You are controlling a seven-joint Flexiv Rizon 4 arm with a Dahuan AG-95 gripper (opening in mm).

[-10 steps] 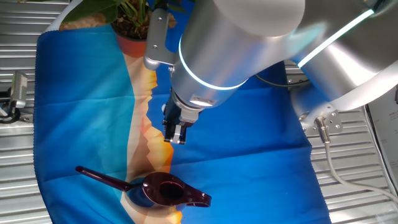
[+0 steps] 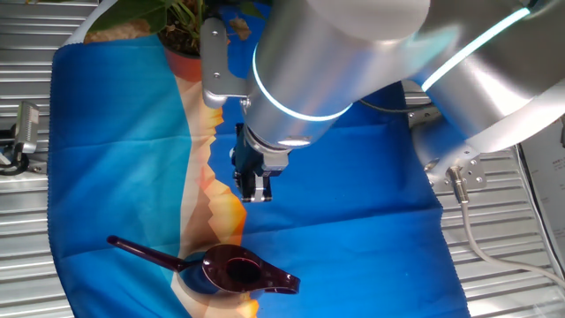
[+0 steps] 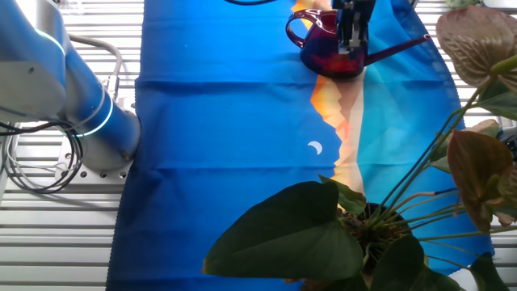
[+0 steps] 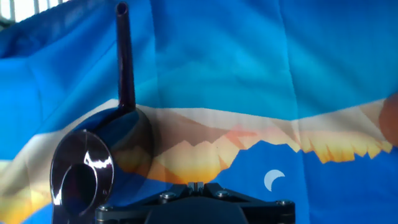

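A dark red, glossy watering can (image 2: 221, 276) stands upright on the blue printed cloth, its long spout (image 2: 146, 252) pointing left in exterior view 1 and its handle (image 2: 284, 283) to the right. My gripper (image 2: 256, 196) hangs above the cloth, apart from the can in that view. Seen from exterior view 2, the gripper (image 3: 352, 48) covers part of the can (image 3: 323, 52). In the wrist view the can (image 4: 134, 146) is at the left, with its open top facing the camera. There the gripper has its fingertips together at the bottom centre, nothing visible between them.
A potted plant (image 3: 283, 234) with broad leaves stands at the cloth's opposite end from the can; its orange-brown pot (image 2: 184, 67) shows at the top of exterior view 1. Much of the blue cloth (image 3: 226, 121) is bare. A slatted metal table (image 2: 25, 230) surrounds it.
My gripper has shifted very slightly and turned a little in exterior view 1, still above the cloth. The watering can and plant have stayed where they were.
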